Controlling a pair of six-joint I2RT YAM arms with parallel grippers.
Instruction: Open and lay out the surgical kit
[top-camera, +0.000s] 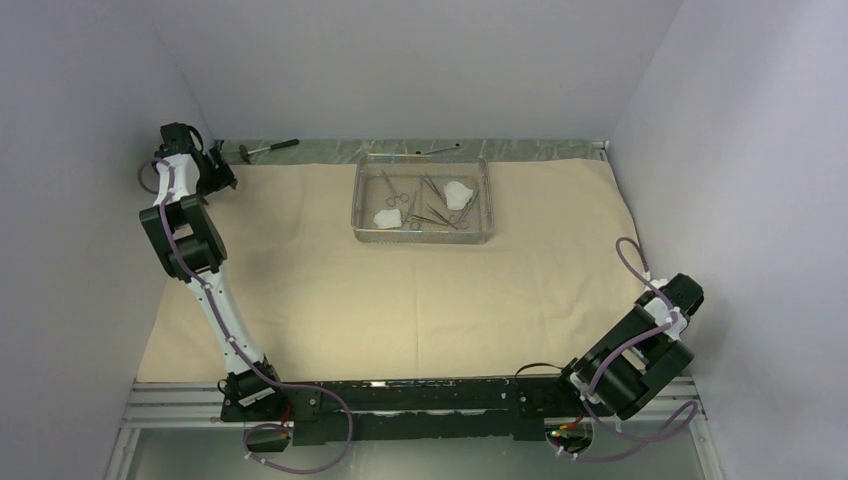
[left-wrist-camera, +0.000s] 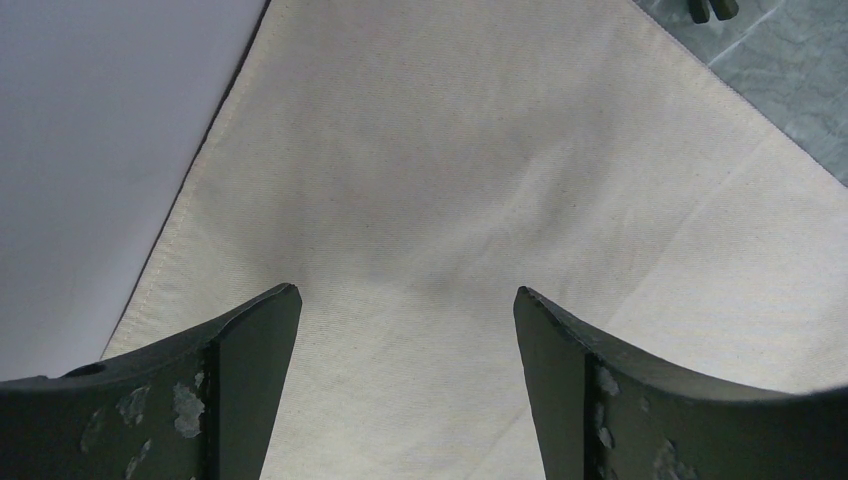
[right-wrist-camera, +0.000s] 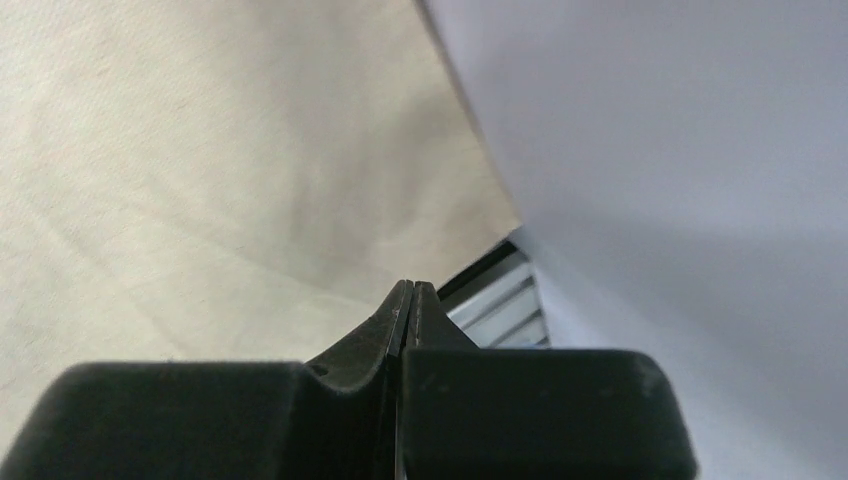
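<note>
A clear tray (top-camera: 422, 238) sits at the back middle of the beige cloth (top-camera: 300, 300), holding scissors, thin steel instruments and two white gauze pieces (top-camera: 457, 196). My left gripper is at the back left corner, open, with only cloth seen between its fingertips. My right gripper is at the right edge by the wall, shut with nothing between its tips, over the cloth's corner in the right wrist view.
Behind the cloth lies a green strip with a black-handled tool (top-camera: 270, 145) and a thin rod (top-camera: 438, 150). Walls (top-camera: 760, 200) close in both sides. The cloth is clear around the tray.
</note>
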